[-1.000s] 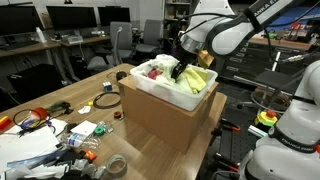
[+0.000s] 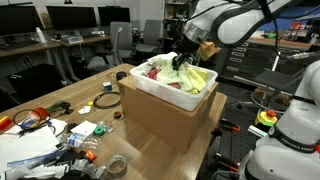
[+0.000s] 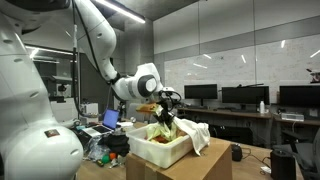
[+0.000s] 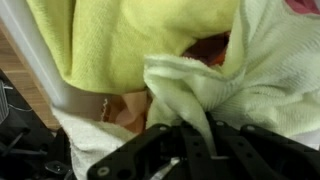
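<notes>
In the wrist view my gripper is shut on a pale cream-white cloth [image 4: 200,95], which bunches up between its fingers. A yellow cloth [image 4: 125,40] lies beside it, and a peach-brown cloth [image 4: 127,108] shows below. The white bin [image 2: 188,98] holds these cloths and stands on a cardboard box [image 2: 160,118]. In exterior view 1 the gripper [image 2: 182,62] is just above the bin, with pale cloth [image 2: 186,74] raised under it. Exterior view 2 shows the gripper [image 3: 170,113] over the bin [image 3: 160,151] too; its fingertips are buried in the cloth there.
A white cloth [image 3: 195,133] hangs over the bin's side in exterior view 2. The wooden table [image 2: 150,152] carries a tape roll [image 2: 117,166], bottles and cables left of the box. Monitors [image 3: 182,96] stand further back.
The gripper has risen a little over the bin, and pale cloth has come up with it. A second earlier it sat lower, down among the cloths.
</notes>
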